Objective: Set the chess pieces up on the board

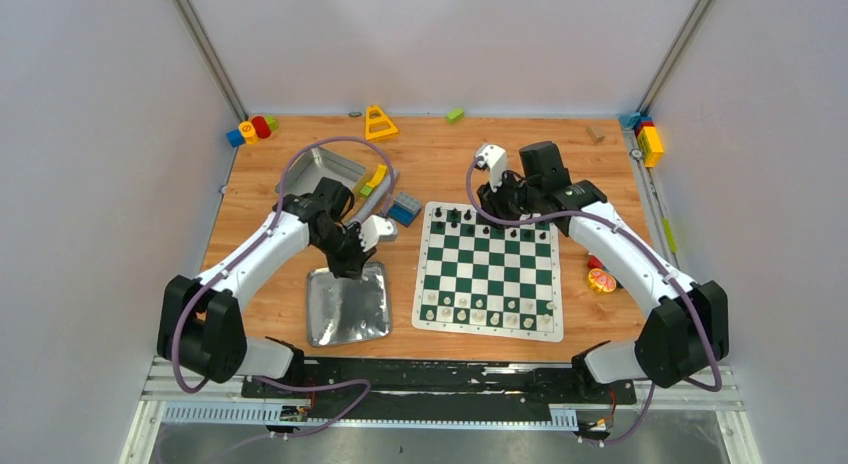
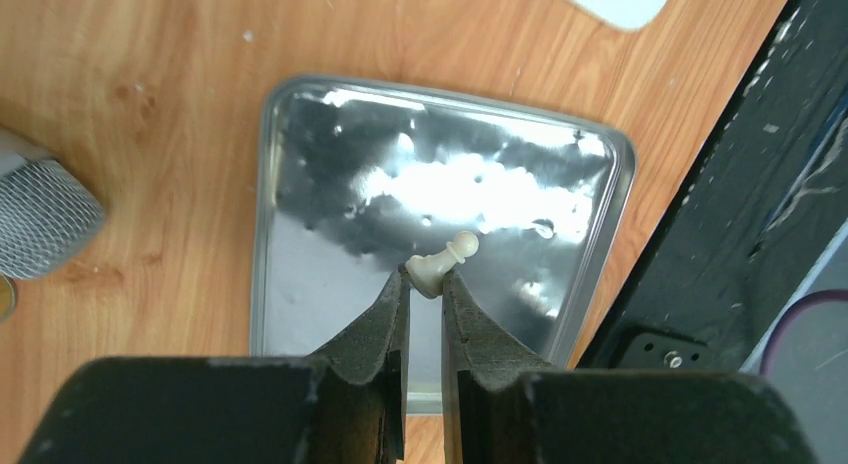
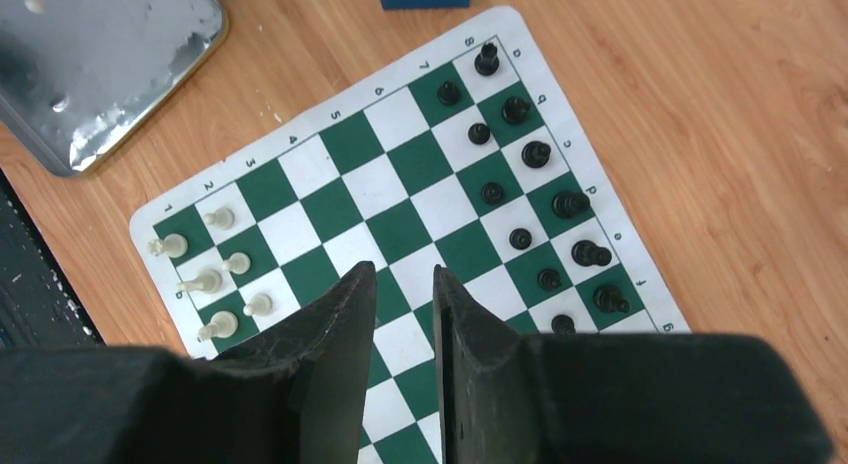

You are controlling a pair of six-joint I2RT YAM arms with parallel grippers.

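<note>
In the left wrist view a white pawn (image 2: 440, 265) is pinched, tilted, at the tips of my left gripper, above the shiny metal tray (image 2: 310, 314). No other piece shows in that tray. My right gripper hangs over the chessboard (image 3: 350, 199) in the right wrist view, fingers apart and nothing between them. Black pieces stand in two rows along the board's far side, among them a black pawn (image 3: 479, 133) and a taller black piece (image 3: 571, 204). White pieces, such as a white pawn (image 3: 237, 263) and a taller white piece (image 3: 220, 325), stand along the near side.
Behind my left arm sits a gold-rimmed tin (image 1: 337, 164). A grey cylinder (image 1: 380, 191) and a blue-grey block (image 1: 405, 209) lie between it and the board. An orange round toy (image 1: 601, 281) rests right of the board. The board's middle rows are empty.
</note>
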